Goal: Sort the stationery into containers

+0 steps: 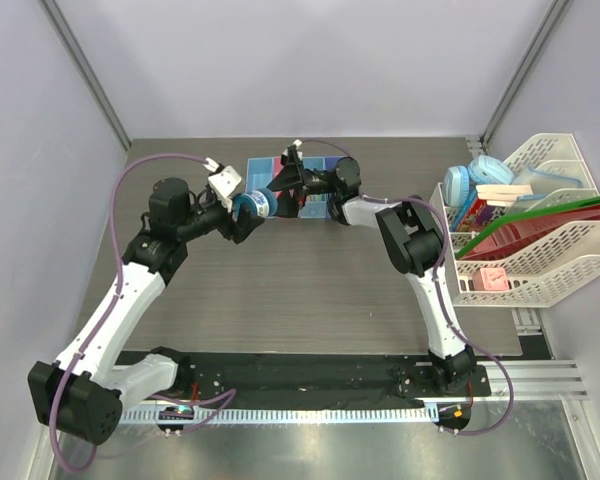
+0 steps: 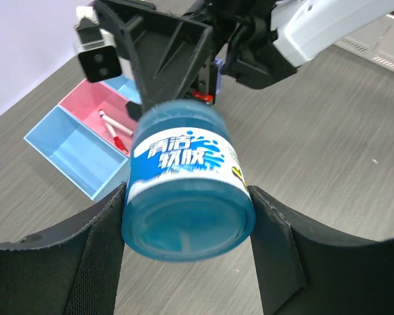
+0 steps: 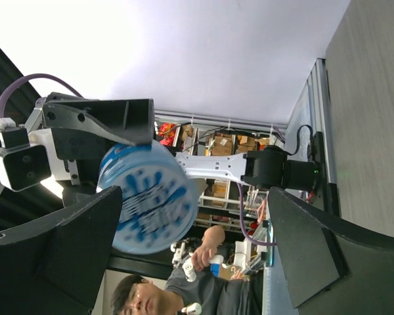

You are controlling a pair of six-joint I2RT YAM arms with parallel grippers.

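Note:
A blue cylindrical tub (image 2: 187,203) with a white-and-blue label is held above the table, and my left gripper (image 1: 245,215) is shut on it. Facing it from the right, my right gripper stands open. Between the right fingers' tips, in the right wrist view, the label face of the tub (image 3: 154,203) shows; whether they touch it cannot be told. Behind both grippers lies the pink-and-blue compartment organizer (image 1: 260,172). In the left wrist view, a red-and-white marker (image 2: 113,134) lies in its pink compartment, while the left blue compartment (image 2: 75,147) looks empty.
White baskets (image 1: 535,265) at the right hold blue headphones (image 1: 458,186), books, a green and a red folder, and a pink box (image 1: 491,279). The front and middle of the grey table (image 1: 290,300) are clear.

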